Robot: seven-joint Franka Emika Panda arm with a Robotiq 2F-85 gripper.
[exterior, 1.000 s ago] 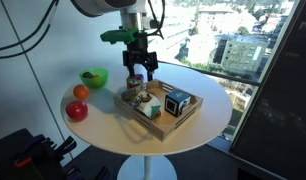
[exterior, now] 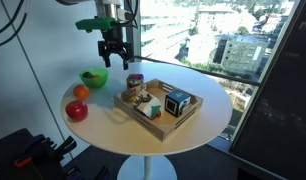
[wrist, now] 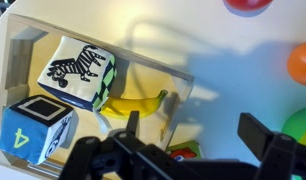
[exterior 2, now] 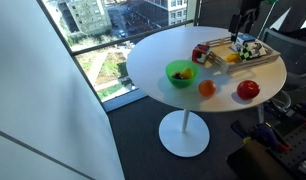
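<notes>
Over the table, my gripper (exterior: pixel 114 62) hangs open with nothing between its fingers. In the wrist view the gripper spans a gap beside the wooden tray's edge, with bare table between the fingertips. The tray (wrist: pixel 181 86) holds a yellow banana (wrist: pixel 136 105), a zebra-picture block (wrist: pixel 79 72) and a cube marked 4 (wrist: pixel 35 130). A small red item (exterior 2: pixel 200 52) stands outside the tray, partly covered by the gripper in the wrist view. The green bowl (exterior: pixel 95 80) has some items inside.
An orange (exterior: pixel 81 92) and a red apple (exterior: pixel 76 111) rest on the white table near the bowl. In exterior view 2, the table's far left part (exterior 2: pixel 143 52) is clear. A large window lies behind the table.
The gripper has moved left in exterior view 1, from above the tray toward the bowl side, and somewhat higher. The objects on the table appear unmoved.
</notes>
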